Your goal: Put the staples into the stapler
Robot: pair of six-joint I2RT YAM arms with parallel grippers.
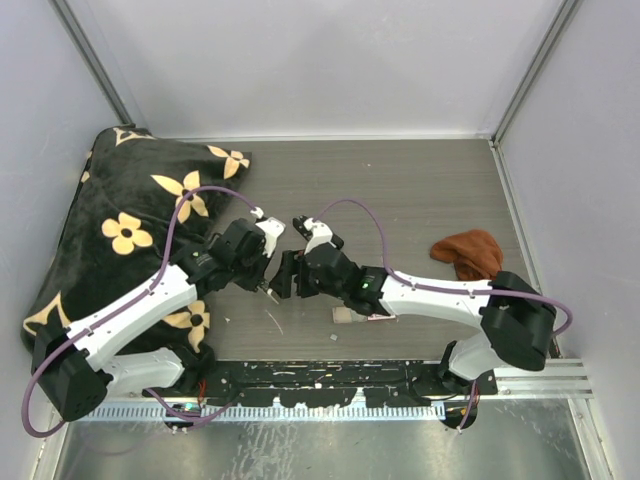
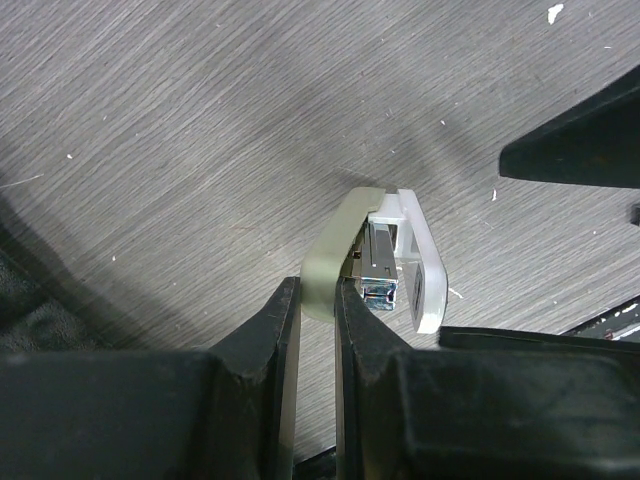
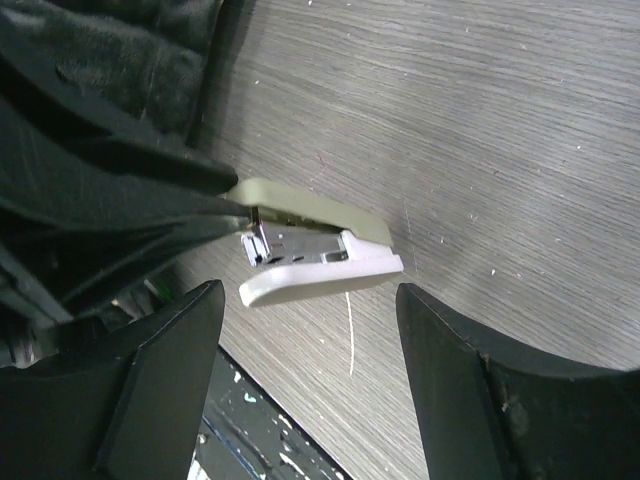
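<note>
A small stapler [image 2: 345,235], beige on one side and white on the other with a metal part between, is held above the table. Its beige end sits between the fingertips of my left gripper, which is closed on it. In the right wrist view the stapler [image 3: 320,277] lies just beyond and between the fingertips of my right gripper. That gripper stands open, its fingers [image 3: 175,350] wide apart and seemingly not touching the stapler. No staples can be made out in the metal part.
A pale item [image 1: 347,315] with a red edge is near the front. A brown cloth [image 1: 470,254] rests at right, a dark flowered blanket [image 1: 125,235] at left.
</note>
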